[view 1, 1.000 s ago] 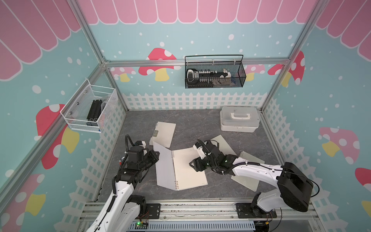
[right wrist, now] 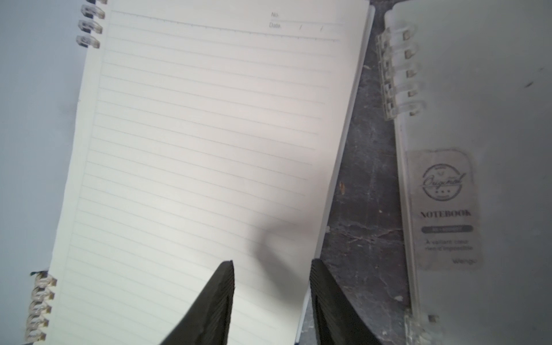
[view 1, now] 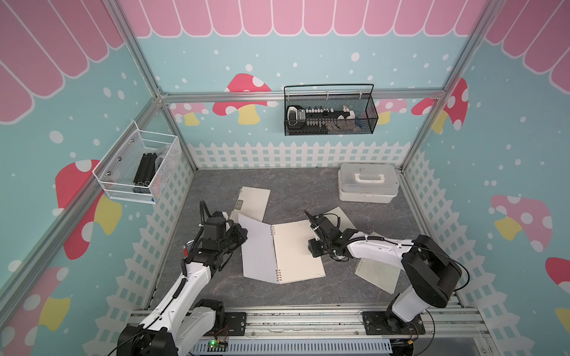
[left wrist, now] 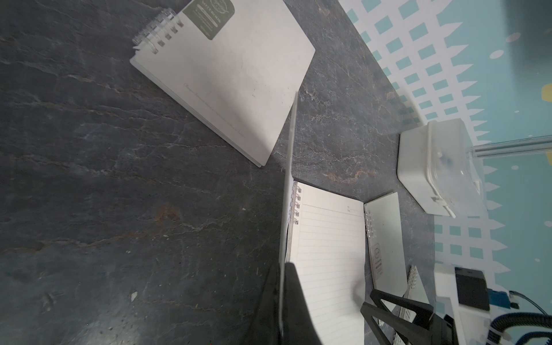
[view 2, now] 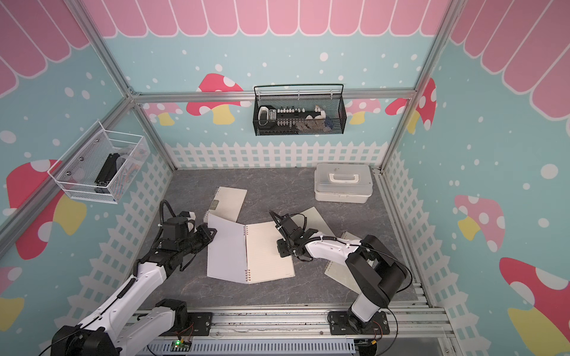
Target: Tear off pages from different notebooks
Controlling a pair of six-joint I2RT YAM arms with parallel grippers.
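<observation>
An open spiral notebook (view 1: 294, 249) lies in the middle, its lined page flat and its pale cover (view 1: 257, 246) swung up to the left. My left gripper is shut on that cover's thin edge, seen edge-on in the left wrist view. My right gripper stands part open over the lined page near its outer edge, nothing visible between its fingers. A closed notebook (left wrist: 224, 80) lies behind at the left. A translucent-covered notebook (right wrist: 471, 115) lies just right of the open one, and another (view 1: 377, 273) at the front right, partly hidden by the right arm.
A translucent storage box (view 1: 368, 181) stands at the back right. A black wire basket (view 1: 330, 127) and a white one (view 1: 136, 166) hang on the walls. The back middle of the table (view 1: 302, 190) is clear.
Over the last second both arms moved slightly toward the back, and the open notebook shifted back and right with the left gripper. The right gripper moved toward the page's outer edge.
</observation>
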